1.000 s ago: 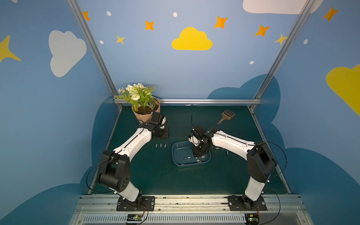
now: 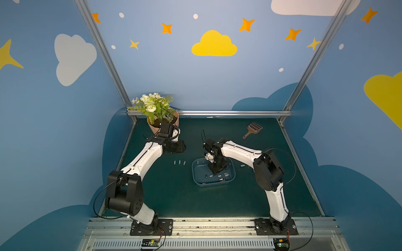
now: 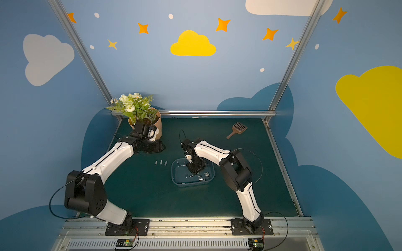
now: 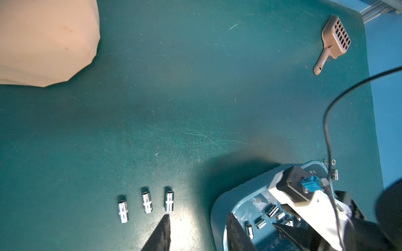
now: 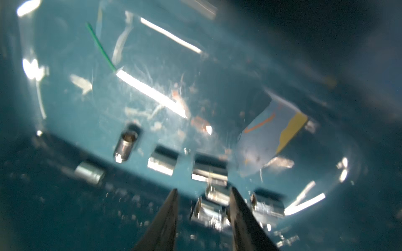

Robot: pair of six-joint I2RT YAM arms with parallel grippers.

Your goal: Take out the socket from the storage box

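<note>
The blue storage box [image 2: 200, 181] holds several chrome sockets [image 5: 124, 146], lying in various directions along one side. My right gripper is over the box, fingers apart, with sockets visible below and between the tips. Three sockets [image 4: 147, 202] lie in a row on the table left of the box. My left gripper hangs above the table by the box's left side, behind that row in the top views, its fingers apart with nothing held.
A flowerpot [image 2: 155, 129] stands at the back left and a tan scoop [image 2: 253, 129] lies at the back right. More small metal pieces [image 4: 335, 173] lie right of the box. The table's front is clear.
My right arm has swung leftward over the box. My left gripper has shifted slightly back and left compared with a second ago.
</note>
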